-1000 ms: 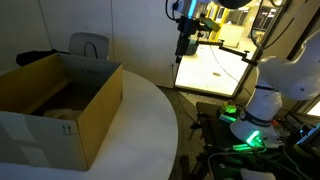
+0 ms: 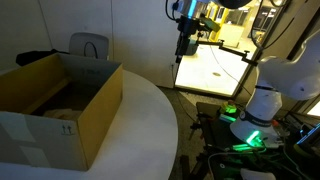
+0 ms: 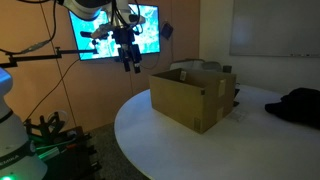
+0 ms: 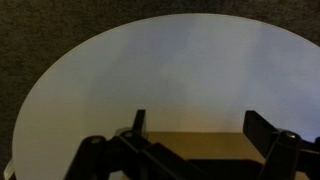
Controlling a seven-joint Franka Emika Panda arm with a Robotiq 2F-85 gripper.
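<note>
A large open-topped cardboard box (image 2: 84, 118) stands on the white table (image 2: 135, 135). Inside it, in exterior view 1, something brown lies low; I cannot tell what it is. My gripper (image 2: 181, 57) hangs high, off to the box's side near the table's rounded end. In exterior view 2 the gripper (image 3: 132, 66) is left of the box (image 3: 200, 98), well above the tabletop. The wrist view shows the two dark fingers of the gripper wide apart. The fingers are open, with nothing between them; a strip of the box (image 4: 200, 144) shows behind.
A dark cloth-like heap (image 3: 297, 106) lies on the table's far right in exterior view 2. A grey chair (image 2: 89, 44) stands behind the table. Bare tabletop stretches around the box. A screen (image 3: 115, 37) is behind the arm.
</note>
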